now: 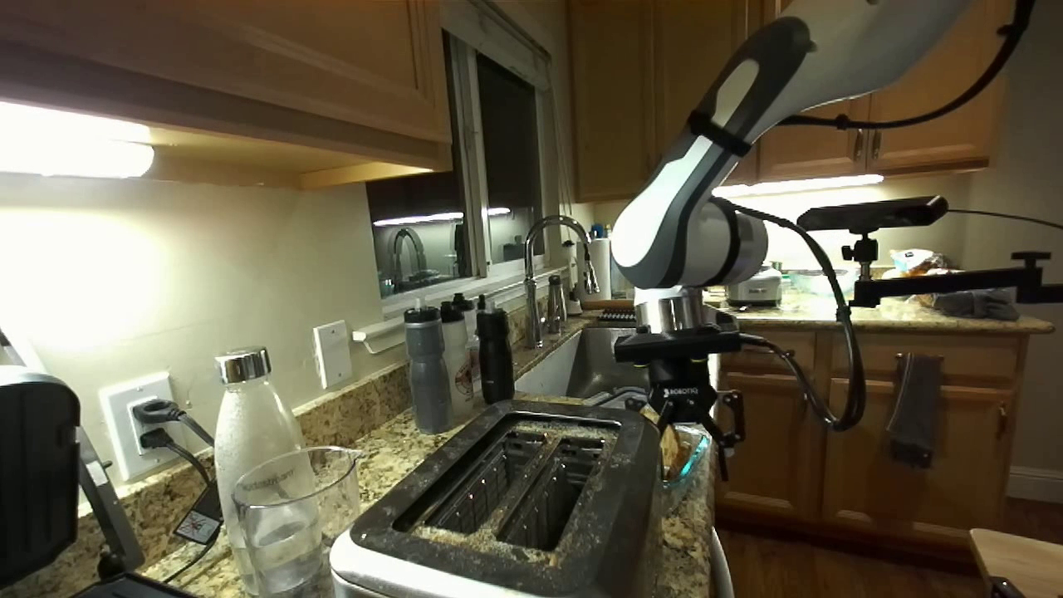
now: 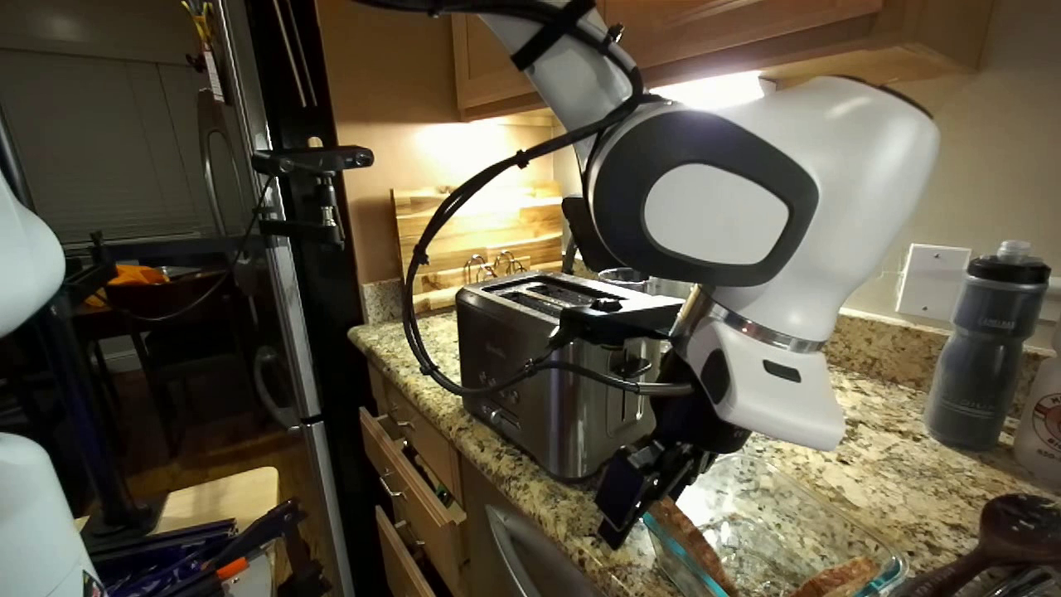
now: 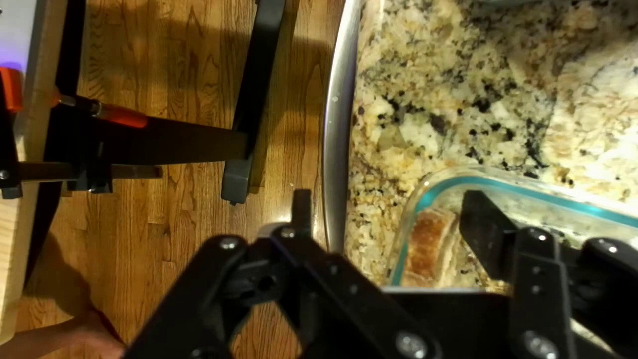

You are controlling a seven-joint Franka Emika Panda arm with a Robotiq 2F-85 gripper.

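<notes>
A glass dish with a teal rim point(image 3: 445, 179) sits on the granite counter near its front edge. One slice of bread point(image 3: 427, 245) leans at the dish's near end, and another piece of bread point(image 2: 840, 577) lies further along inside. My gripper is over that end, part open. Its right finger point(image 3: 484, 224) is on the inner side of the slice, while its left finger point(image 3: 302, 209) stands outside the dish. A gap shows between the slice and the left finger; whether the right one touches the bread, I cannot tell.
A steel two-slot toaster point(image 1: 518, 478) with empty slots stands close beside my gripper. Bottles point(image 1: 428, 369) line the wall, and a glass measuring cup point(image 1: 299, 508) is left of the toaster. A dark spoon point(image 2: 1005, 542) lies beyond the dish.
</notes>
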